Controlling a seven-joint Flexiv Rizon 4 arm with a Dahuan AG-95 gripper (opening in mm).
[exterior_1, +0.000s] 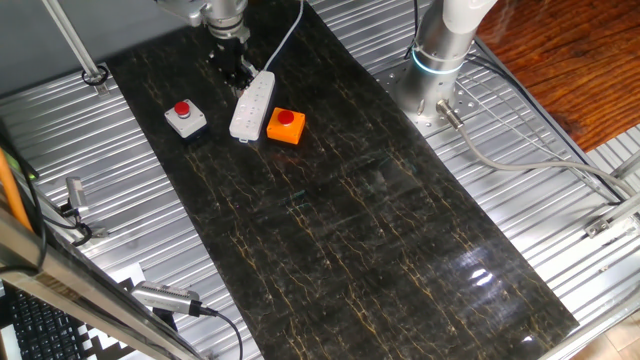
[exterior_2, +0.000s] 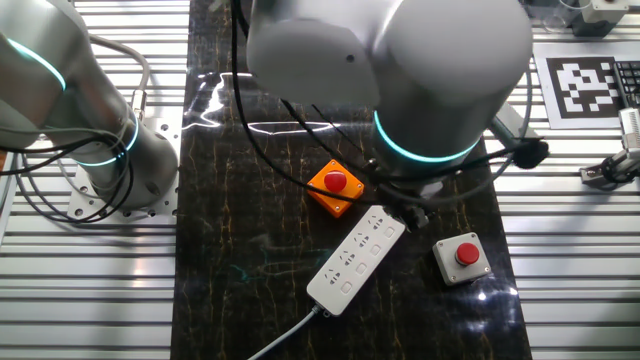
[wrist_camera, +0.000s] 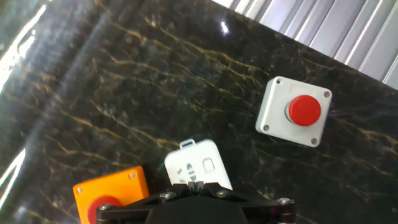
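A white power strip (exterior_1: 253, 107) lies on the dark marbled board. On one side of it sits an orange box (exterior_1: 290, 134) with a red button, on the other a pale grey box (exterior_1: 190, 127) with a red button. My gripper appears shut, its black fingertips meeting, with nothing seen between them. In the wrist view it covers part of the strip (wrist_camera: 200, 163); the grey box (wrist_camera: 278, 124) is apart at the right, the orange box (wrist_camera: 127, 185) at lower left. The arm hides much of the gripper in exterior view 2.
The strip's cable (exterior_2: 287, 336) runs off the board. Much of the marbled board (exterior_1: 360, 250) is bare. Slatted metal surfaces (exterior_1: 130, 160) flank it. The arm's base (exterior_1: 425, 85) stands beside the board, and cables hang around the arm in exterior view 2.
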